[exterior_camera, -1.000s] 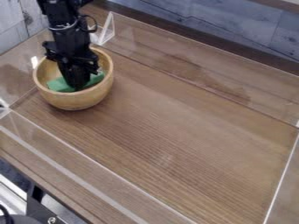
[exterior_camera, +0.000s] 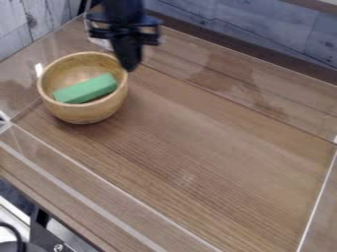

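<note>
A wooden bowl sits on the left of the table, with a green rectangular block lying tilted inside it. My dark gripper is above and just behind the bowl's back right, blurred, so whether it is open or shut is unclear. Nothing green shows at the gripper.
The wooden table is clear across the middle, right and front. A pale wall or edge runs along the upper left, and a dark shape is at the bottom left corner.
My gripper has risen out of the bowl and moved up and right. The green block remains in the bowl, now fully visible.
</note>
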